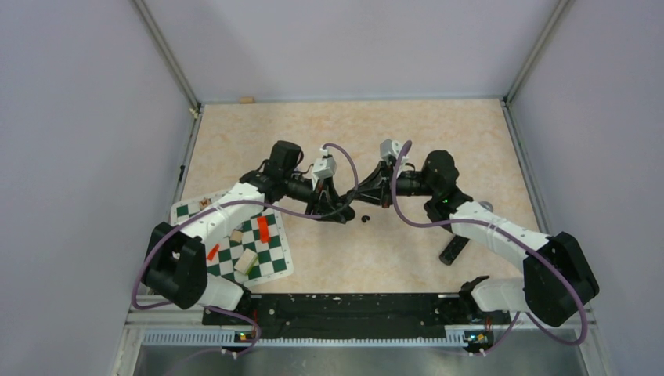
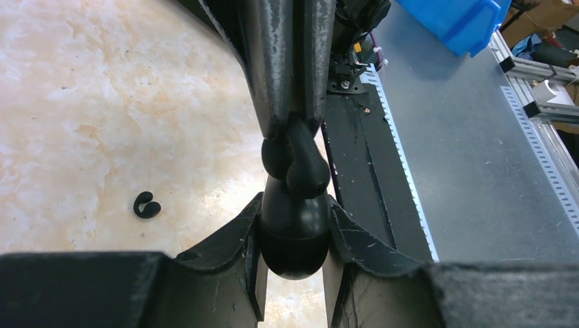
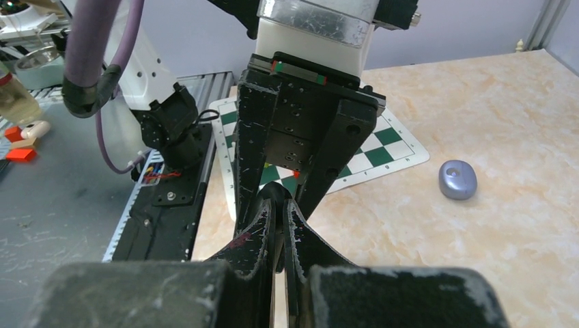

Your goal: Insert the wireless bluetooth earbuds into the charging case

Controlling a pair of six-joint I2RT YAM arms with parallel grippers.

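In the left wrist view the black charging case (image 2: 295, 229) is clamped between the fingers of my left gripper, which is shut on it. Right above it, a black curved earbud (image 2: 307, 171) rests against the top of the case. My right gripper comes down from above, shut, its tips closed around the earbud's thin band. Whether the bud sits inside a slot is hidden. A second black C-shaped earbud (image 2: 147, 205) lies loose on the table. From the right wrist view, my shut fingertips meet at the black charging case held by the left gripper.
A green-and-white checkered board (image 1: 274, 254) with small blocks lies at the left. A black remote-like bar (image 1: 454, 249) is on the right, and a grey-blue mouse-like object (image 3: 457, 180) shows in the right wrist view. The table's rear middle is clear.
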